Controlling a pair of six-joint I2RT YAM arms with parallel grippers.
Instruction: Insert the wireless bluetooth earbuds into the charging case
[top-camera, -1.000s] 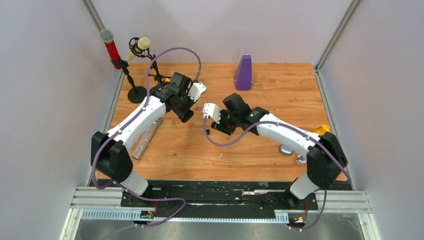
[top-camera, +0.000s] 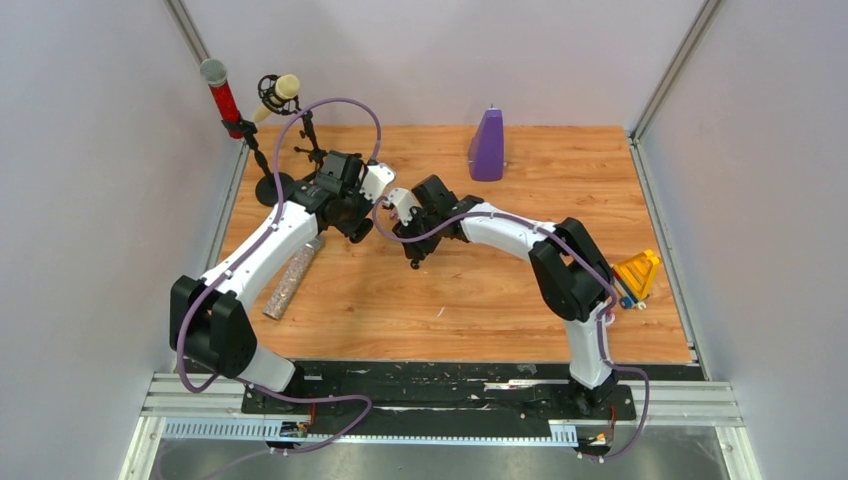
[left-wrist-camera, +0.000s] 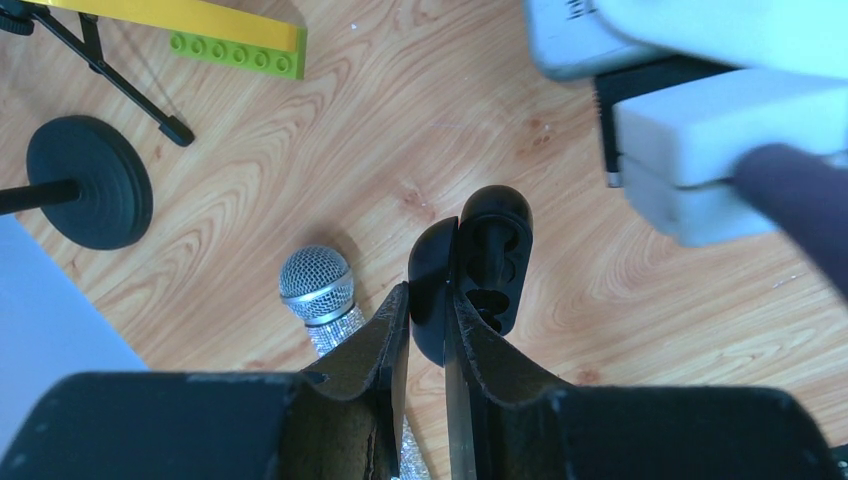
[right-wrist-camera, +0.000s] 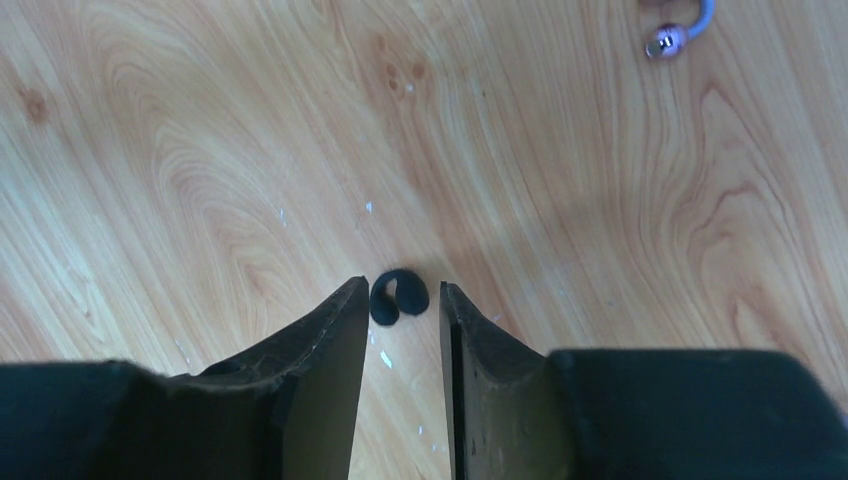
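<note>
My left gripper is shut on the black charging case (left-wrist-camera: 492, 255), held open with its empty earbud hollows visible in the left wrist view. Below my right gripper, a small black earbud or pair (right-wrist-camera: 410, 295) lies on the wood, just beyond the fingertips; its exact shape is hard to tell. The right fingers stand part open, with nothing held between them. In the top view both grippers are near the table's middle left, the right one lower and to the right of the left.
A microphone (left-wrist-camera: 315, 285), black stands (left-wrist-camera: 90, 180) and a yellow-green toy (left-wrist-camera: 240, 50) are at the left. A purple object (top-camera: 487, 145) stands at the back; a yellow toy (top-camera: 635, 275) lies at the right. The front middle is clear.
My right arm has swung left, its gripper moving toward the small black piece and the left gripper. The left arm has shifted slightly left.
</note>
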